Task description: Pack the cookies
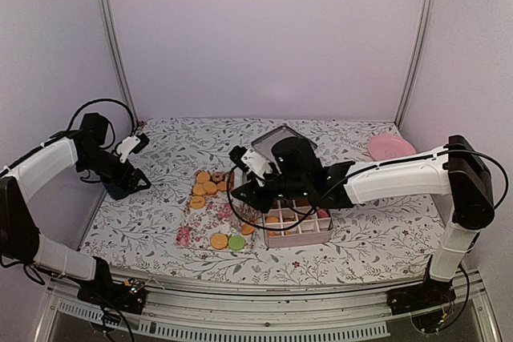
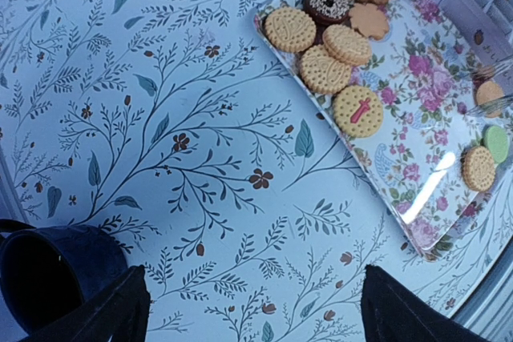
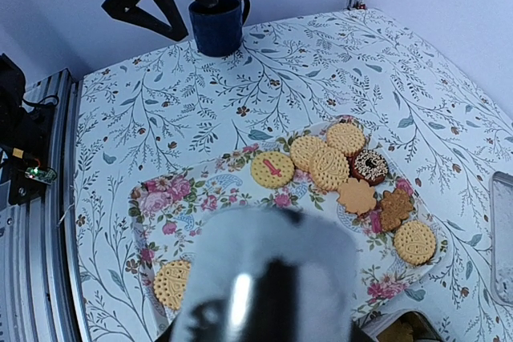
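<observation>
Several round cookies (image 2: 358, 110) lie along the far and left side of the floral tray (image 1: 210, 228). A green cookie (image 1: 236, 243) and a tan one (image 1: 219, 241) rest near its front edge. To the tray's right stands a pink compartment box (image 1: 298, 239), with some cookies inside, partly covered by my right arm. Above the gap between tray and box hovers my right gripper (image 1: 240, 190). A blurred pale object (image 3: 272, 270) fills the space before its fingers, hiding how they stand and what is between them. At the left, my left gripper is open and empty.
A dark blue mug (image 2: 80, 258) stands beside my left gripper. Behind the box is a grey tray (image 1: 280, 134), and a pink plate (image 1: 390, 146) sits at the back right. Bare patterned cloth lies left of the floral tray.
</observation>
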